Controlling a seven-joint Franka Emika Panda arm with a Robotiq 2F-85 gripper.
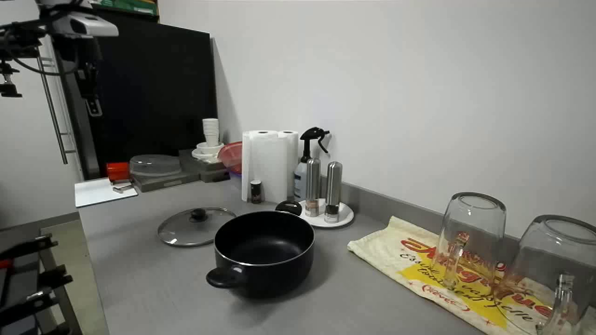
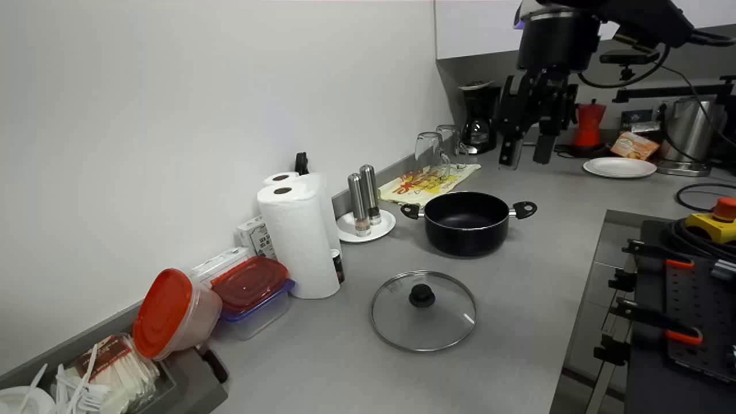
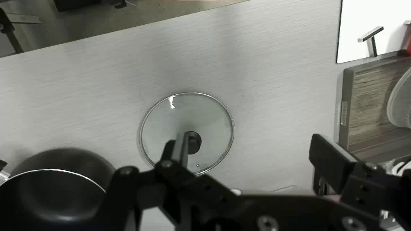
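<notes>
On the grey counter a glass lid with a black knob lies flat, apart from the black two-handled pot, which stands upright and looks empty inside. My gripper hangs high above the counter, its fingers wide apart and nothing between them. From the wrist view, one finger overlaps the edge of the lid's knob in the picture, well above it. The other finger is over to the right. Part of the pot shows at lower left.
Behind the pot, two metal mills stand on a white plate beside paper towel rolls. Upturned glass jugs rest on a printed cloth. Open counter lies in front of the lid.
</notes>
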